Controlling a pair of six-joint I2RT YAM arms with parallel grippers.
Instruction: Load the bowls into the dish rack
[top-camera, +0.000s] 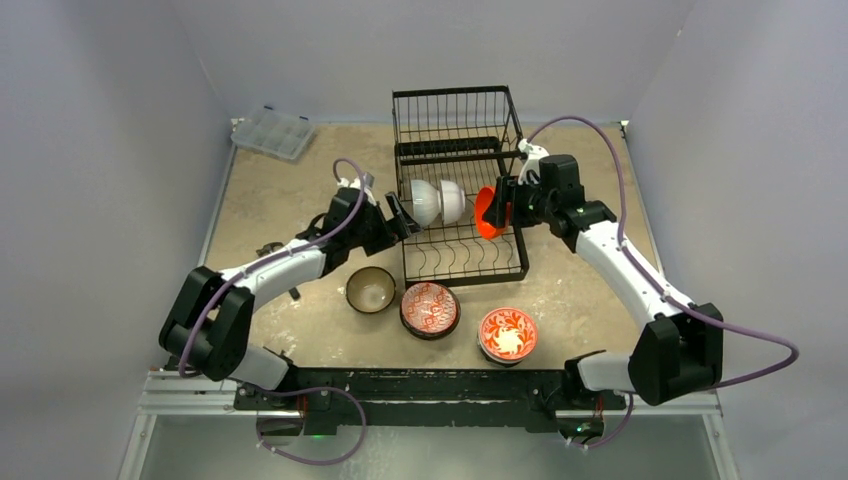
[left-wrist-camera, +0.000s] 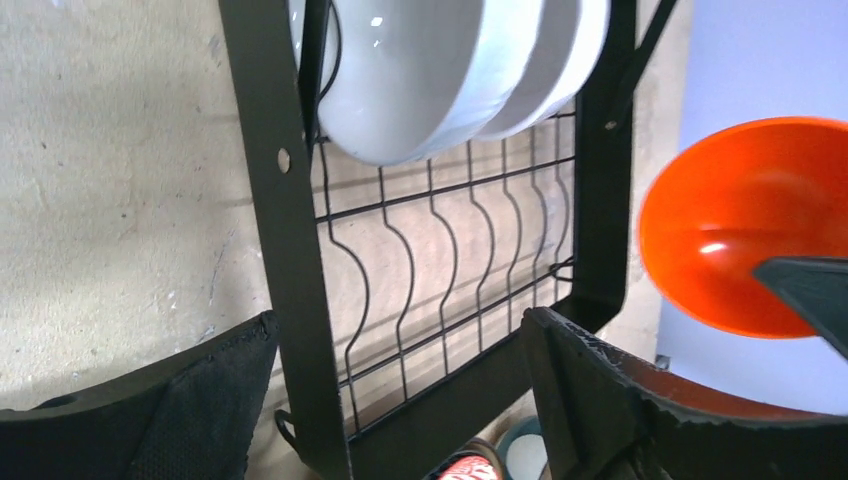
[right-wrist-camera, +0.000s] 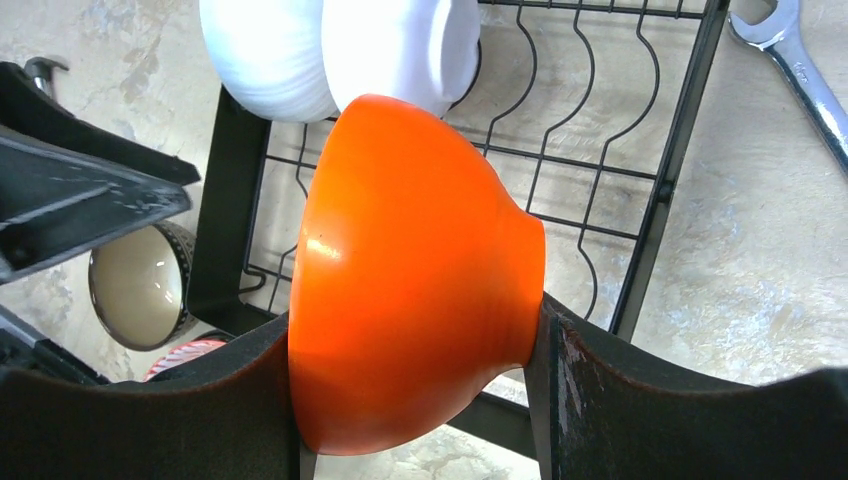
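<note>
In the top view, my left gripper (top-camera: 406, 214) stands open at the dish rack's left side. The left wrist view shows its fingers (left-wrist-camera: 590, 390) wide apart, the black rack's side bar (left-wrist-camera: 285, 240) seen between them. My right gripper is shut on the orange bowl (right-wrist-camera: 410, 270), tipped on its side above the rack's right part. Two white bowls, a left one (top-camera: 425, 203) and a right one (top-camera: 451, 202), stand on edge in the dish rack (top-camera: 462, 277). In front are a brown bowl (top-camera: 370, 290), a red-patterned bowl (top-camera: 430, 308) and an orange-patterned bowl (top-camera: 508, 334).
A clear compartment box (top-camera: 273, 133) lies at the back left. A wrench (right-wrist-camera: 805, 80) rests on the table right of the rack. The rack's taller rear frame (top-camera: 450, 110) rises behind the bowls. Table to the left and right is mostly free.
</note>
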